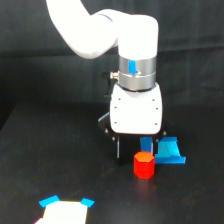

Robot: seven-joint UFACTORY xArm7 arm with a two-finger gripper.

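Note:
A red six-sided block (144,166) stands on the dark table, right of the middle of the view. Just behind it lies a blue square patch or tray (168,151), partly covered by the block and the arm. My gripper (138,150) points down from its white housing, above and slightly behind the block. Its thin dark fingers stand apart, hard to make out against the black surface. Nothing shows held between them. Whether a finger touches the block cannot be seen.
At the lower left edge, a pale object (65,212) lies with blue corners (49,201) and a bit of red, cut off by the frame. The dark table left of the arm is bare, as is the far right.

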